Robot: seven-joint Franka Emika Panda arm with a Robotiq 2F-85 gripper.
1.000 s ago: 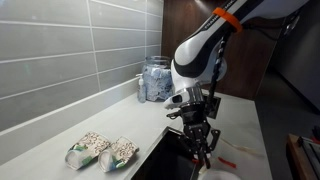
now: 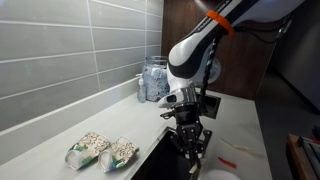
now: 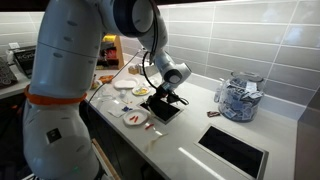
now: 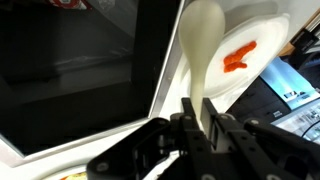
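Observation:
A pale spoon-like utensil (image 4: 201, 40) points away from my gripper, its narrow handle running down between the fingers. The fingers are shut on that handle. Beneath and to the left in the wrist view lies the dark sink basin (image 4: 60, 110). From exterior view 1, the gripper (image 2: 188, 135) hangs over the near right part of the basin (image 2: 165, 160), pointing down. A white plate (image 4: 258, 32) with a red piece (image 4: 238, 55) on it sits right of the basin in the wrist view; the utensil partly covers its edge.
Two patterned cups (image 2: 118, 153) lie on the counter left of the sink. Behind it stand a large glass jar (image 2: 155, 78) and a small bottle (image 2: 141, 90). A dark rectangle (image 3: 230, 146) is set on the counter; bare white surface surrounds it.
My gripper has shifted slightly left in exterior view 1 during the last second. The cups, jar and bottle have not moved.

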